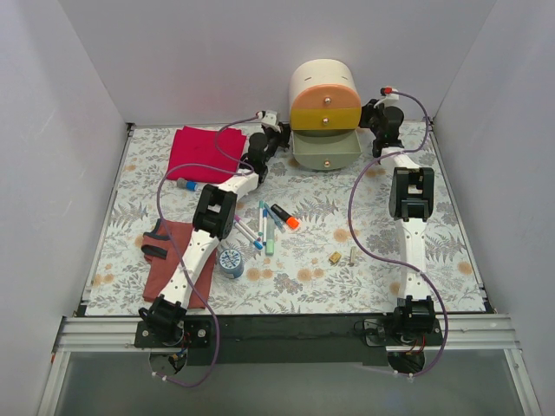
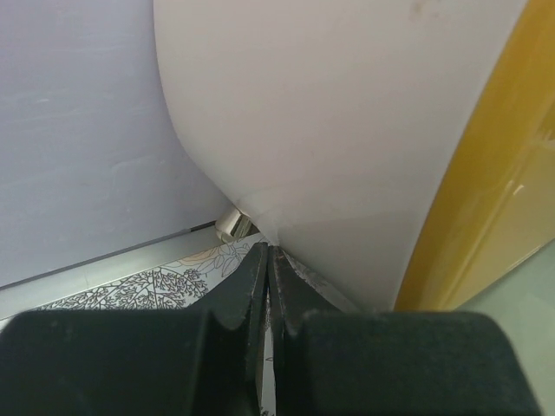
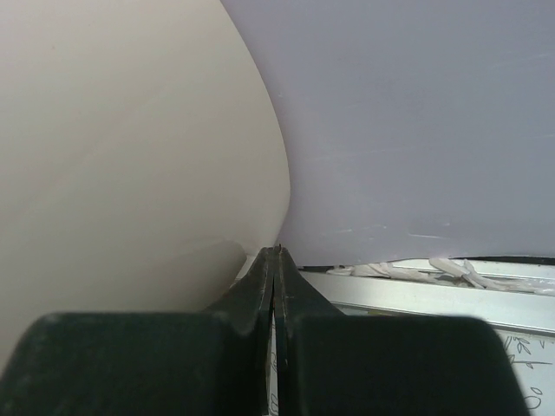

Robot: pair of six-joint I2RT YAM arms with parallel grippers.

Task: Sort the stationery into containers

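Note:
A rounded drawer cabinet (image 1: 323, 74) stands at the back middle, with an orange drawer front on top, a yellow one below it and the pale green bottom drawer (image 1: 326, 154) pulled out. At the cabinet's left side is my left gripper, shut with nothing showing between its fingers. My right gripper is shut too, at the cabinet's right side. Several markers (image 1: 249, 229) lie mid-table, beside an orange-and-black tube (image 1: 284, 216). Near them stands a round blue tin (image 1: 231, 263). A small yellow item (image 1: 335, 257) lies front of centre.
Red cloth (image 1: 192, 154) lies back left, a blue-ended item (image 1: 186, 184) at its front edge. A brownish-red pouch (image 1: 165, 276) with a black strap lies front left. Front right of the table is clear.

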